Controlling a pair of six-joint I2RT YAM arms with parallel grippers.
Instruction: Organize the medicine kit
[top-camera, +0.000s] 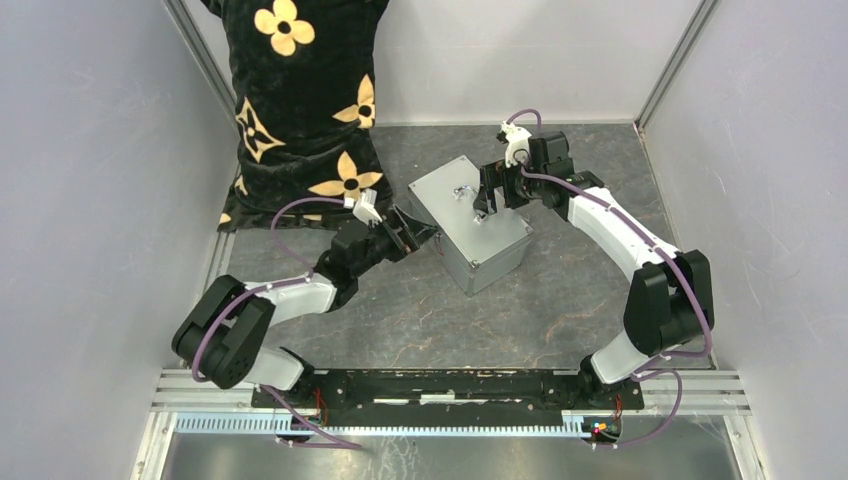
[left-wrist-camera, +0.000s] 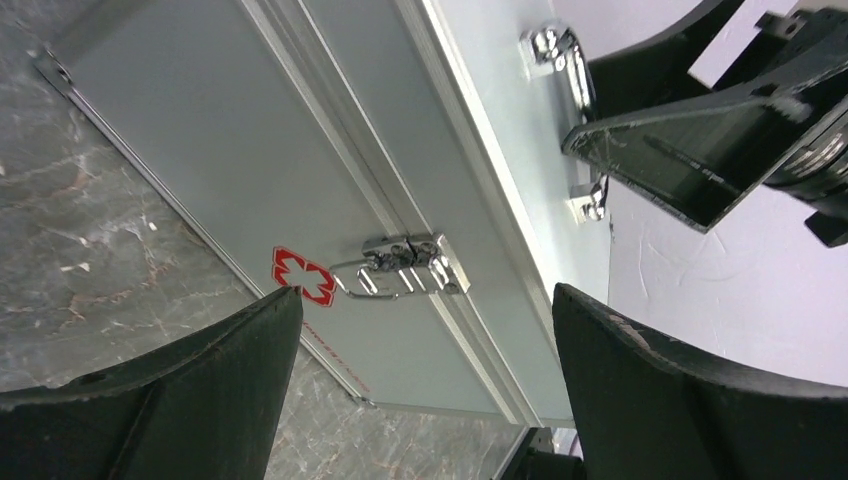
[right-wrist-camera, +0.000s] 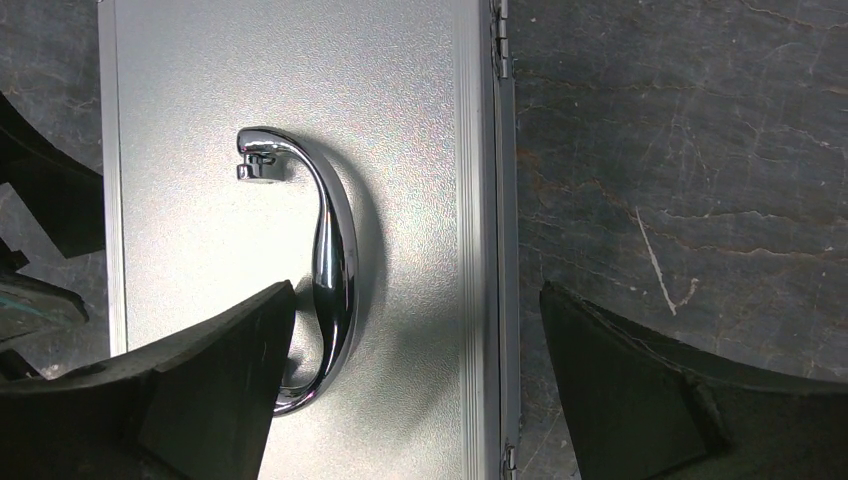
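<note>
A closed silver medicine case (top-camera: 455, 205) stands at an angle in the middle of the floor. Its lid bears a curved chrome handle (right-wrist-camera: 337, 255). On the front face, the left wrist view shows a metal latch (left-wrist-camera: 405, 268) beside a red cross outline (left-wrist-camera: 303, 276). My left gripper (top-camera: 425, 234) is open, close to that front face, with the latch between its spread fingers in view but not gripped. Over the lid, my right gripper (top-camera: 488, 202) stands open near the handle; in the right wrist view its left finger (right-wrist-camera: 215, 385) overlaps the handle's lower end.
A black cushion with tan flowers (top-camera: 300, 120) fills the back left. White walls close in both sides and the back. Grey marbled floor (top-camera: 400, 330) is bare in front of the case and to its right.
</note>
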